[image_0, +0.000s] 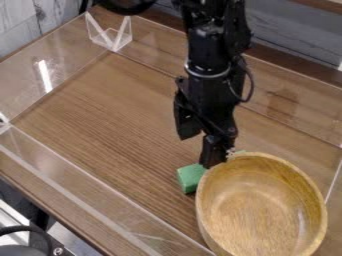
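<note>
My black gripper (203, 140) hangs open over the middle right of the wooden table, its lower fingers just above a green object (190, 178). That green object lies beside a large tan bowl (261, 215), partly hidden behind the bowl's rim and the gripper. Whether the fingers touch it is unclear.
A clear plastic corner piece stands at the far back left. The left and middle of the table are clear. Raised clear edges run along the left, and dark cables lie beyond the lower-left corner.
</note>
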